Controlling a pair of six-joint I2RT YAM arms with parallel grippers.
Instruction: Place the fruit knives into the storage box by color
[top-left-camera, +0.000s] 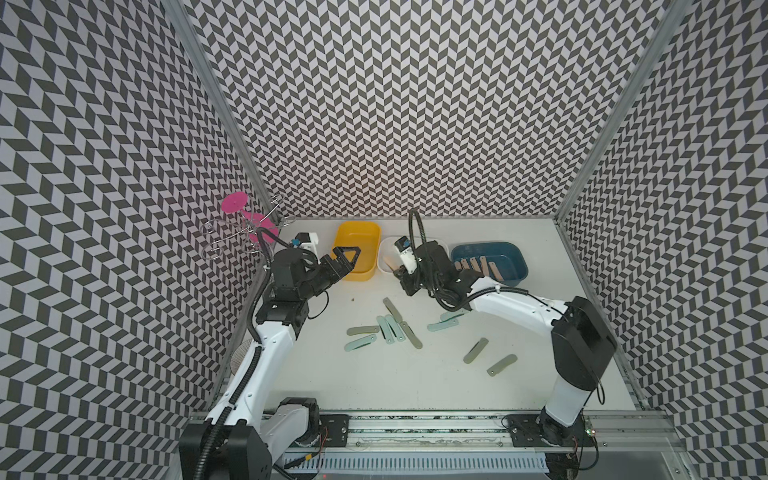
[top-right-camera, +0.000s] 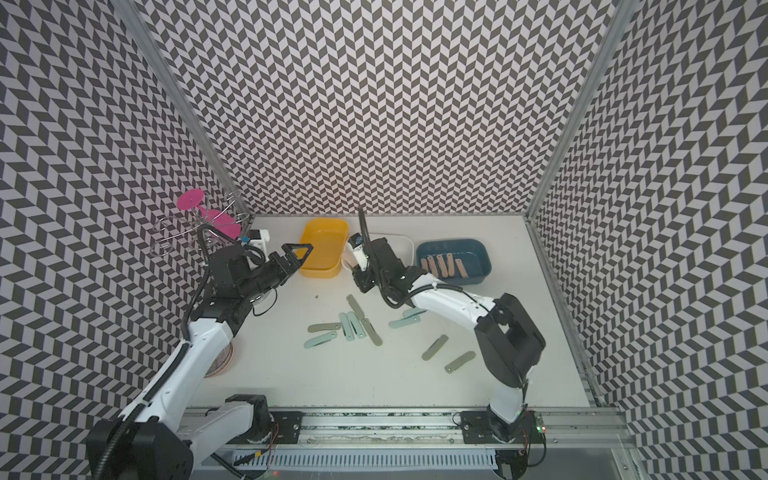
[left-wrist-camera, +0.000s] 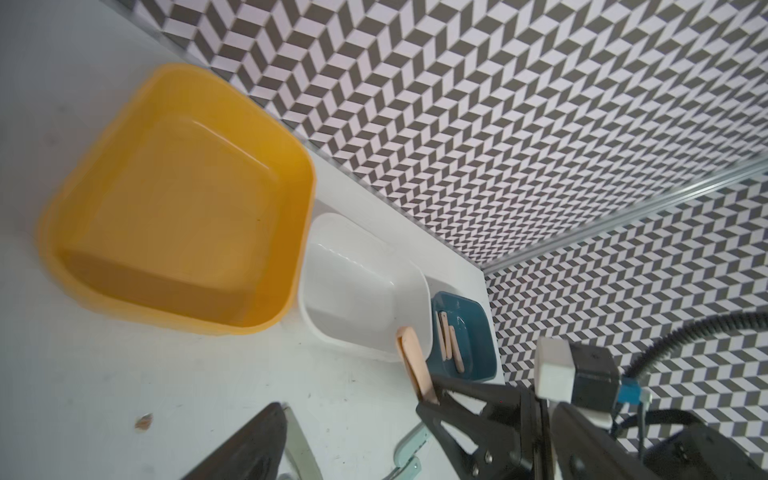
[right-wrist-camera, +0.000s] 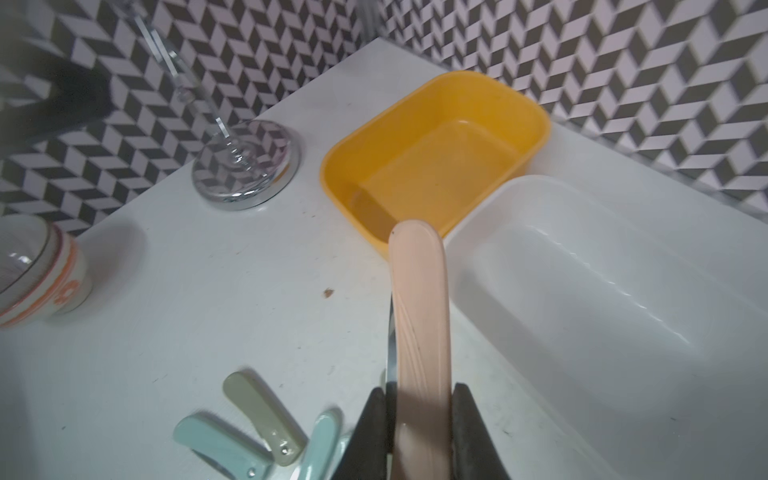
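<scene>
My right gripper is shut on a peach-handled knife (right-wrist-camera: 419, 312), raised in front of the white box (left-wrist-camera: 360, 280). My left gripper (top-left-camera: 345, 262) stands open in front of the yellow box (top-left-camera: 357, 240), nothing held. The blue box (top-left-camera: 514, 264) at the right holds several peach knives (top-right-camera: 449, 264). Loose mint knives (top-left-camera: 360, 342) and grey-green knives (top-left-camera: 476, 350) lie on the table in front of the boxes.
A chrome stand with pink discs (top-left-camera: 235, 201) is at the back left. Stacked bowls (right-wrist-camera: 64, 280) sit at the left edge. The front right of the table (top-left-camera: 576, 368) is mostly clear.
</scene>
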